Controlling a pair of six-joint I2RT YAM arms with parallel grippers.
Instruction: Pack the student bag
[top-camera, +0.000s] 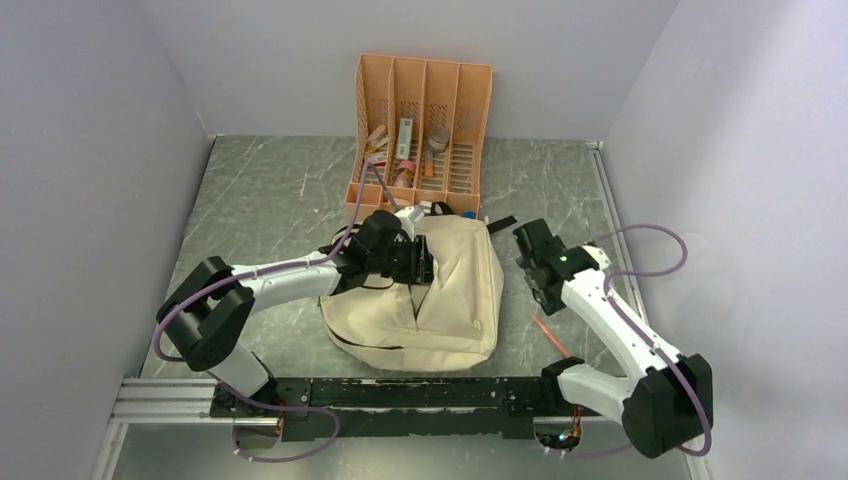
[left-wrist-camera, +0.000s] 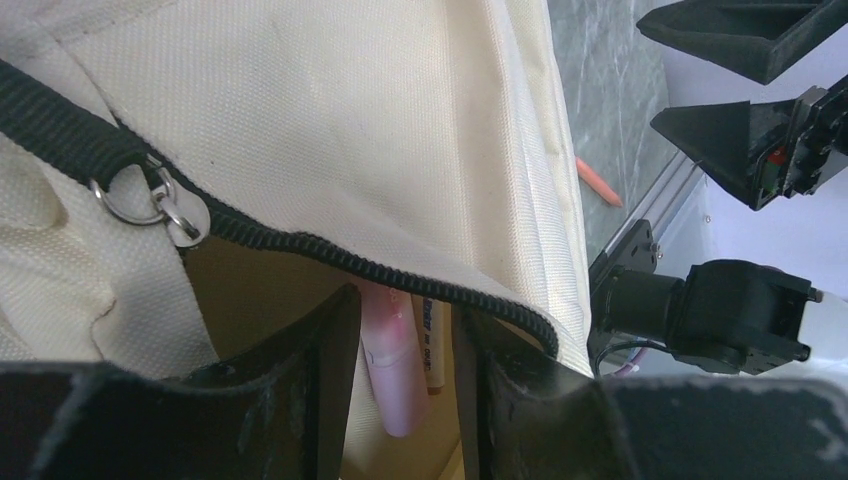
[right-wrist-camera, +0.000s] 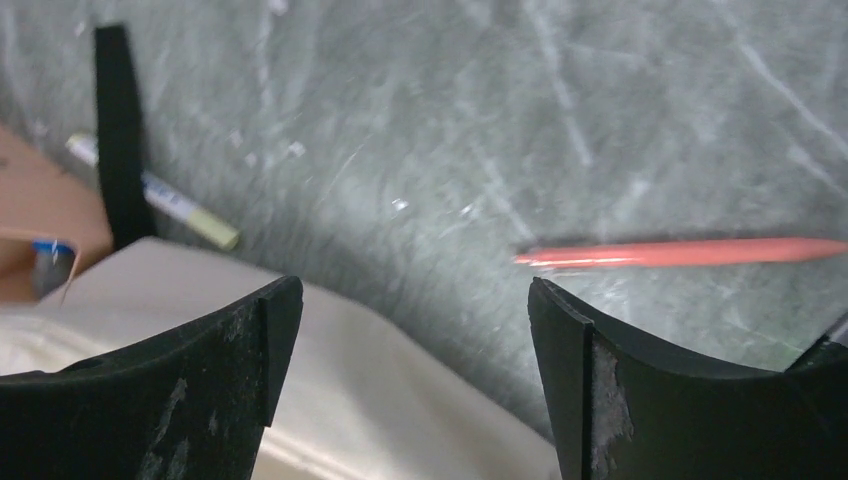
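Observation:
The cream bag (top-camera: 465, 300) lies on the table with its zipped opening partly spread. My left gripper is at that opening, its fingers parted on both sides of a gap. Through the gap in the left wrist view, a pink tube-like item (left-wrist-camera: 395, 370) and a slim yellowish stick (left-wrist-camera: 432, 345) show inside the bag; the tube's upper end is under the zipper edge. My right gripper stands open and empty off the bag's right side. A red pencil-like stick (right-wrist-camera: 680, 252) lies on the table near it.
Behind the bag leans an orange divided organizer (top-camera: 424, 60) holding several small items. A black strap (right-wrist-camera: 120, 140) sticks out by the bag's far right corner, over a pale pen (right-wrist-camera: 205, 218). Grey walls close both sides. The table's left part is clear.

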